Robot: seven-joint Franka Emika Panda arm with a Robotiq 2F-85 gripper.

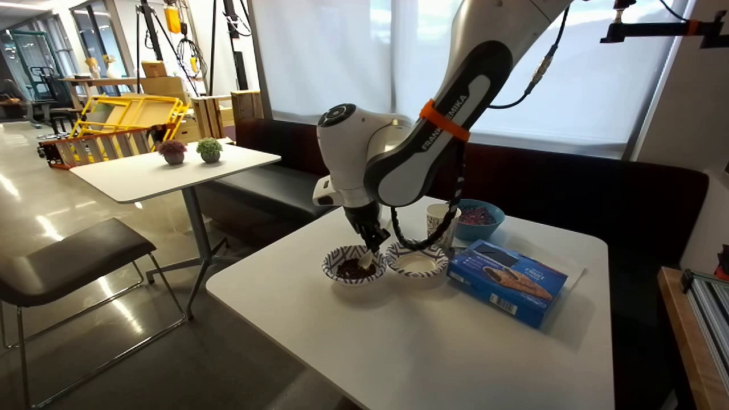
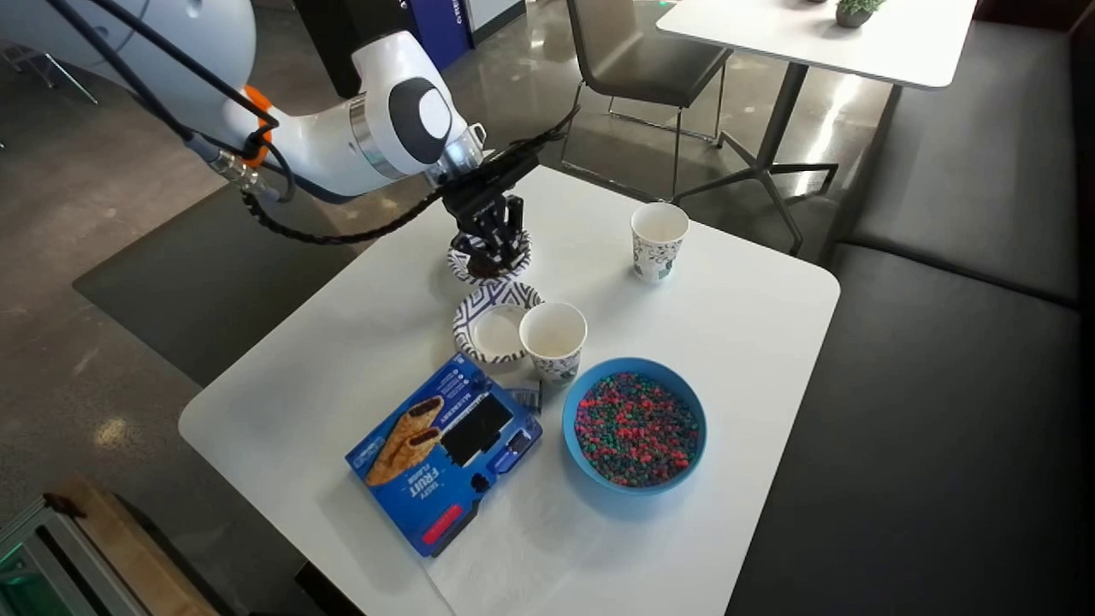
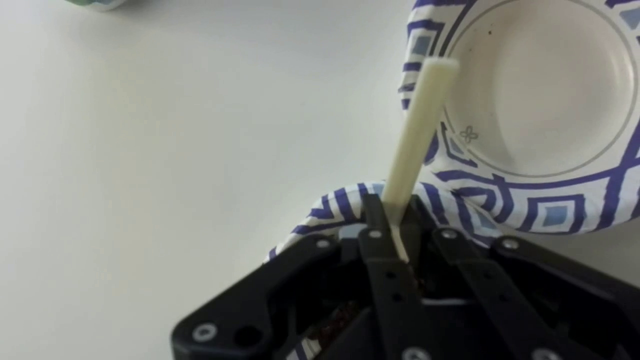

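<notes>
My gripper (image 1: pixel 376 245) is shut on a white spoon (image 3: pixel 414 138), whose handle sticks up between the fingers in the wrist view. The spoon's lower end dips into a patterned paper bowl (image 1: pixel 329 263) holding small dark pieces (image 1: pixel 349 270). Close against that bowl, on its right in exterior view 1, stands a second patterned bowl (image 1: pixel 417 263), which looks empty apart from a few specks. In exterior view 2 the gripper covers much of the filled bowl (image 2: pixel 458 267).
Near the second bowl are a paper cup (image 2: pixel 554 344), a blue box (image 1: pixel 509 280) and a blue bowl of coloured bits (image 2: pixel 636 426). Another paper cup (image 2: pixel 657 241) stands apart. The table's front (image 1: pixel 383 341) is bare in exterior view 1.
</notes>
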